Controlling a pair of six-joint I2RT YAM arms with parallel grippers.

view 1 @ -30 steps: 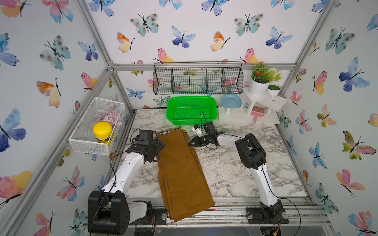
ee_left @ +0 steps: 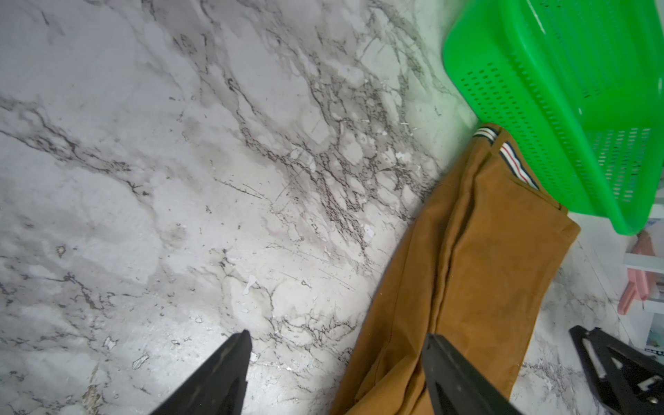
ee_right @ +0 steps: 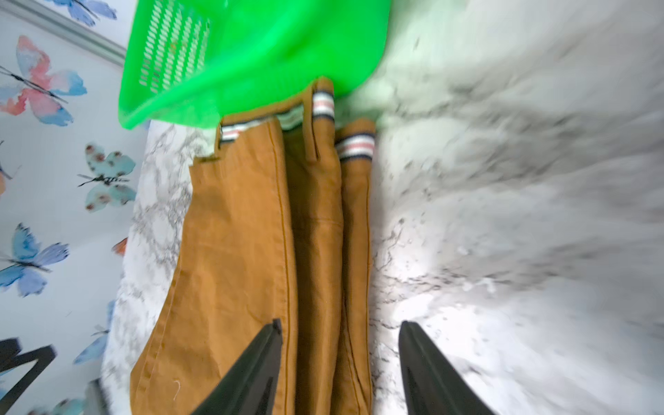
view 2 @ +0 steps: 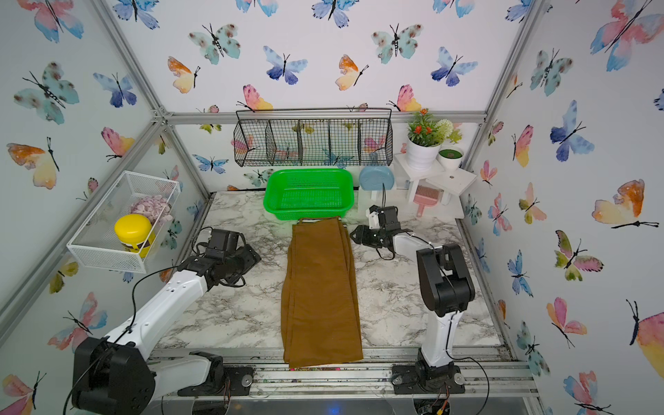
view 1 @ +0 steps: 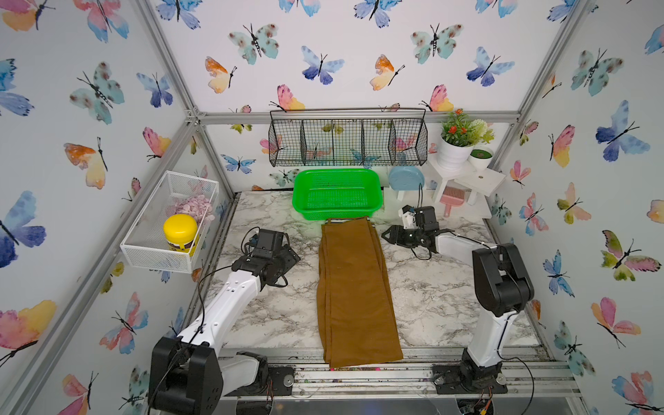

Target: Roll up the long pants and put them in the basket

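Note:
The brown pants (view 1: 356, 290) lie folded lengthwise in a long strip down the middle of the table, striped waistband (ee_right: 356, 148) at the far end by the green basket. My left gripper hangs left of the pants in the top views, open, with nothing seen between its fingertips. My right gripper is just right of the upper part of the pants, open, its fingers apart with nothing held.
The green basket (view 1: 337, 211) stands at the back. A white stand (view 1: 484, 181) with plants is at back right, a white mesh basket (view 1: 148, 259) on the left wall. Marble surface is bare on both sides.
The pants have shifted right to the table's middle since about a second ago. My right gripper has moved right too. My left arm has moved slightly.

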